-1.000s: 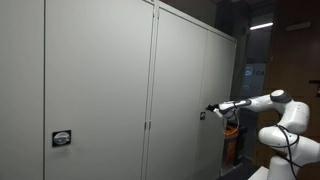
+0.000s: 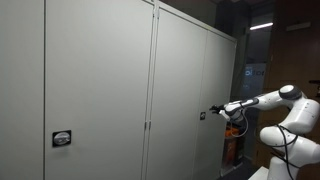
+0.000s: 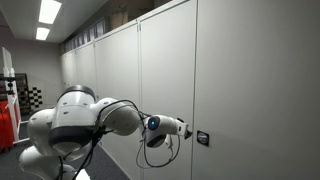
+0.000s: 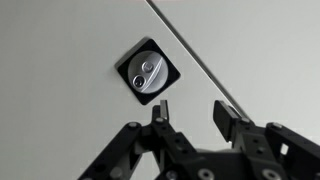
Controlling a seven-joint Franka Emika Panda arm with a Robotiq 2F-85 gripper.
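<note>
A silver round latch in a black square plate [image 4: 147,71] is set in the grey cabinet door [image 4: 60,60], left of the seam between doors. Below and right of it in the wrist view, my gripper has its fingertips apart, with nothing between them. In exterior view 2 the gripper [image 3: 187,131] is close to the latch [image 3: 203,138], on its left. Exterior view 1 has the gripper [image 2: 214,108] just right of the small dark latch [image 2: 202,116]; contact with the door cannot be made out.
Another latch [image 2: 62,138] sits on a door farther left. The tall cabinet doors [image 2: 100,70] form a flat wall beside the arm. An orange object [image 2: 232,144] stands behind the arm. A red object [image 3: 6,110] is at the far left in exterior view 2.
In exterior view 1 the arm and gripper have drawn slightly to the right, away from the latch. The doors look unchanged.
</note>
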